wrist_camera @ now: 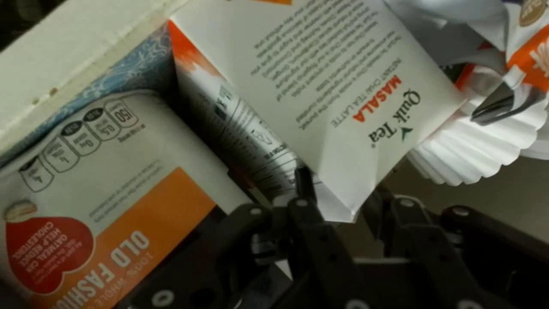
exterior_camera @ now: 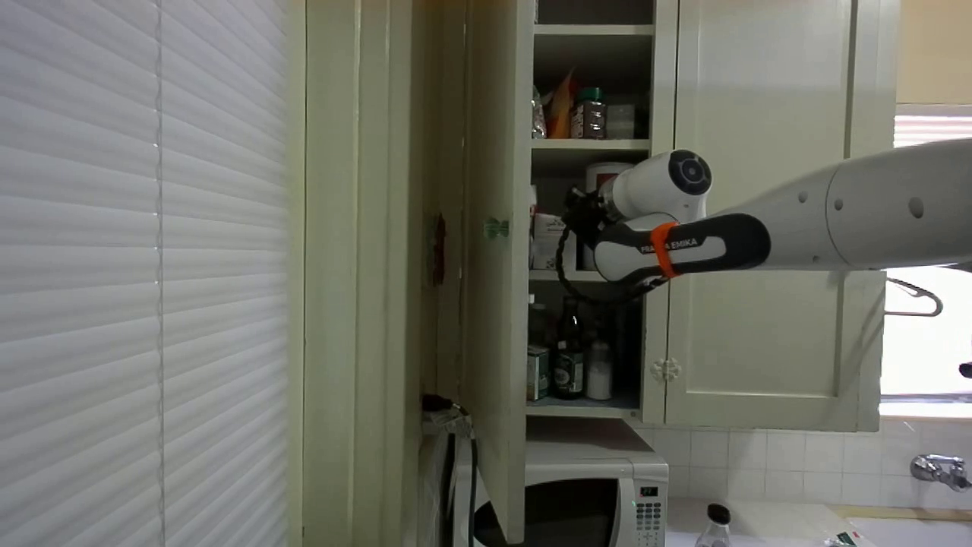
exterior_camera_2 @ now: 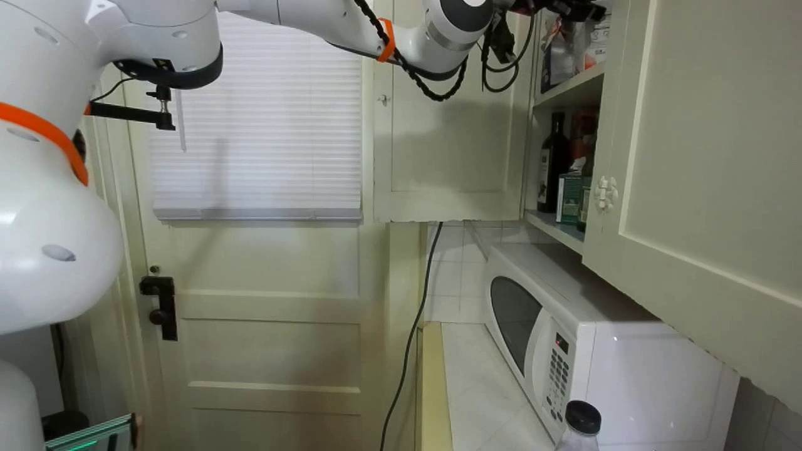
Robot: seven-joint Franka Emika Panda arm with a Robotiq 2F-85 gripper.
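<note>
A white Quik Tea masala box (wrist_camera: 334,77) fills the upper middle of the wrist view, tilted, on a cupboard shelf. My gripper is at its near end, dark fingers apart, one on either side of the box's lower corner. Whether either finger touches the box is hard to see. An oatmeal canister (wrist_camera: 118,170) lies to the left, close beside the box. In exterior view 1 the gripper (exterior_camera: 583,214) reaches into the middle shelf, its fingertips too dark to make out.
White paper baking cups (wrist_camera: 463,146) and packets crowd the box's right side. The shelf edge (wrist_camera: 67,56) runs along the upper left. The open cupboard door (exterior_camera: 497,319) stands left of the arm; a microwave (exterior_camera: 583,492) sits below.
</note>
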